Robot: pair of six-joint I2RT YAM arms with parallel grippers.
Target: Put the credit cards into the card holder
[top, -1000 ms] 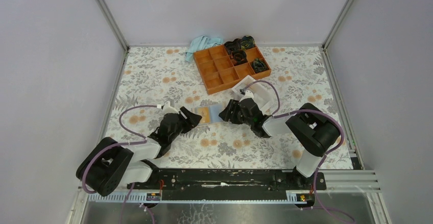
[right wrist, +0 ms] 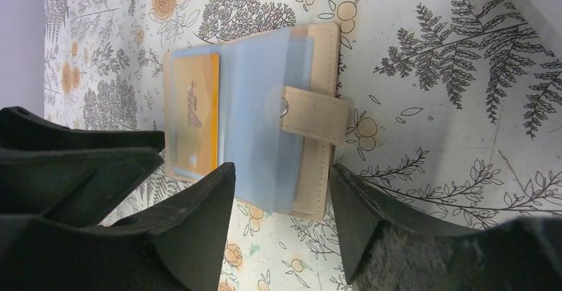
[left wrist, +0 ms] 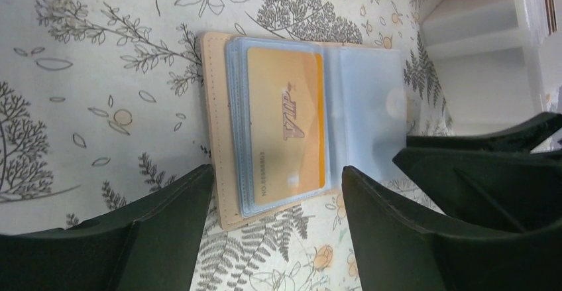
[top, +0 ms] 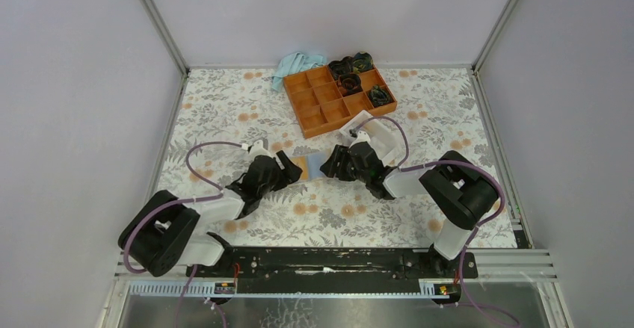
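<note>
The tan card holder (left wrist: 213,105) lies spread on the patterned table, its clear bluish sleeves (right wrist: 255,115) fanned open. A gold card (left wrist: 278,158) sits in a sleeve on the left side. On the right side, a snap strap (right wrist: 315,115) shows. My left gripper is part open at the near edge, one finger by the holder's left border and the other by the gold card's right edge. Over the holder's right edge, my right gripper stands open, one finger near the raised sleeves and the other just outside the border.
A white box (top: 383,140), with thin card-like edges at its rim in the left wrist view, stands behind my right gripper. Farther back are a brown compartment tray (top: 318,122) with dark coiled items and a blue cloth (top: 297,63). The front table is clear.
My left gripper has moved right and slightly away from the front edge, coming over the holder's left part. The right arm is almost still.
</note>
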